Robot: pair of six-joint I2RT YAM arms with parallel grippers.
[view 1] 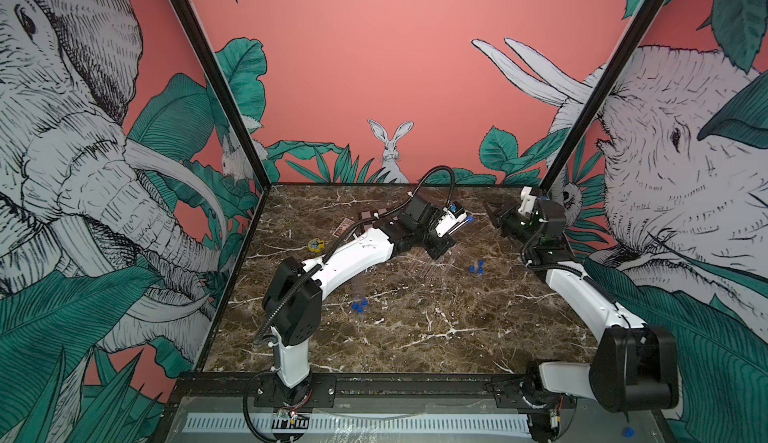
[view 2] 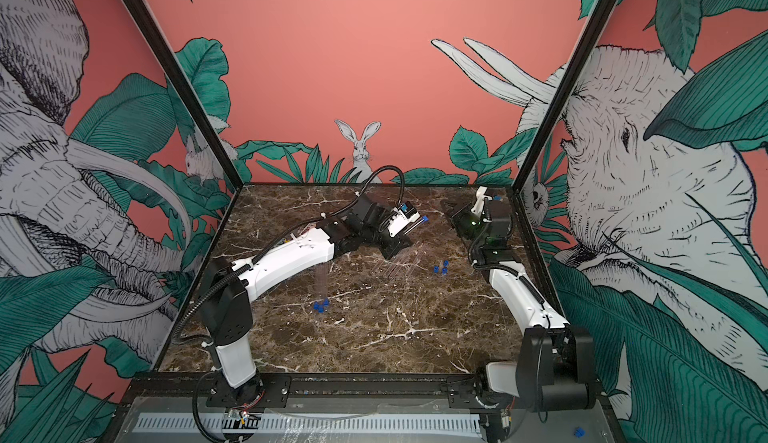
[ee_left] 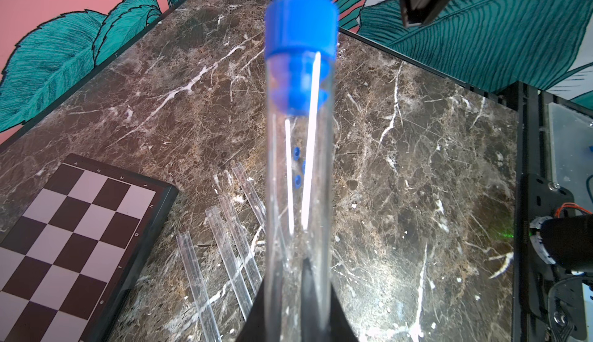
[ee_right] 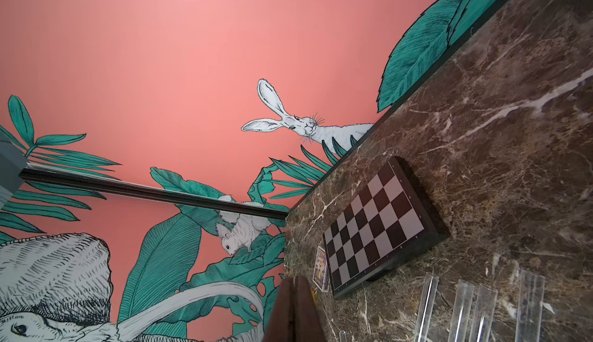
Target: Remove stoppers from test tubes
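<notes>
A clear test tube (ee_left: 300,175) with its blue stopper (ee_left: 301,27) seated in the mouth stands large in the left wrist view. My left gripper is shut on the tube's lower part. From the top left view the same stopper (view 1: 469,219) sticks out past the left gripper toward the right arm. My right gripper is shut, its fingertips together and nothing between them; it stands apart from the stopper, to the right. Several clear tubes without stoppers (ee_right: 426,308) lie on the table.
A chessboard box (ee_right: 376,218) lies at the back, with a card (ee_right: 320,268) beside it. Loose blue stoppers lie in two groups, one at the right (view 1: 477,267) and one at the left (view 1: 359,305). A yellow item (view 1: 316,245) sits at the left. The front middle is clear.
</notes>
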